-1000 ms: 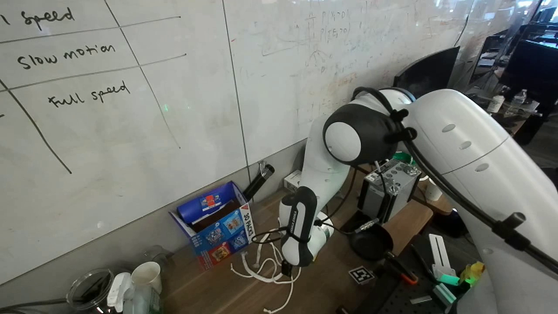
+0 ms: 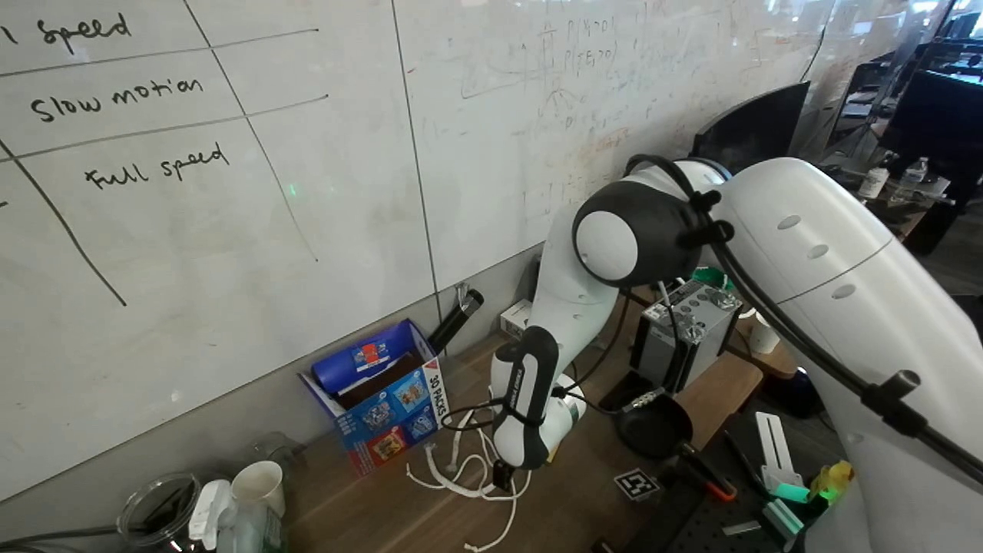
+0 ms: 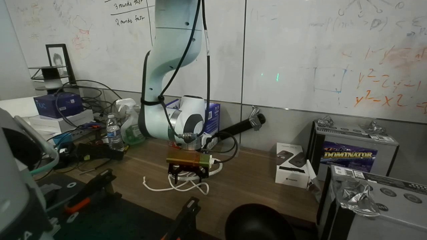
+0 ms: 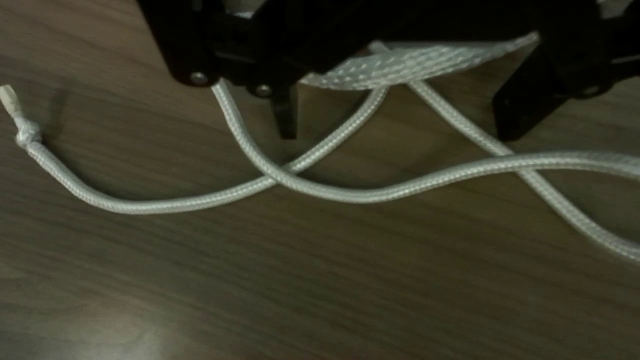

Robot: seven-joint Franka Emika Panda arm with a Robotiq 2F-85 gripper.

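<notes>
A white braided rope point(image 4: 360, 195) lies in loose crossing loops on the wooden table point(image 4: 300, 288). Its knotted end point(image 4: 27, 133) shows at the left of the wrist view. My gripper is open over the rope, its two fingers wide apart with strands passing beneath and between them, none clamped. Seen from exterior view 2, the gripper point(image 3: 188, 180) points down close above the rope point(image 3: 202, 188). In exterior view 1 the arm mostly hides the gripper, while the rope point(image 2: 502, 530) spreads out to its left and front.
Behind the rope stands a blue snack box point(image 2: 392, 415) against the wall. A black pan point(image 3: 258, 224), a white box point(image 3: 291, 166) and grey machines point(image 3: 360, 184) occupy the right side. A spray bottle point(image 3: 132, 124) and water bottle point(image 3: 114, 134) stand left. Bare table lies right of the rope.
The arm has shifted very slightly to the left in exterior view 1. The rope looks the same as before.
</notes>
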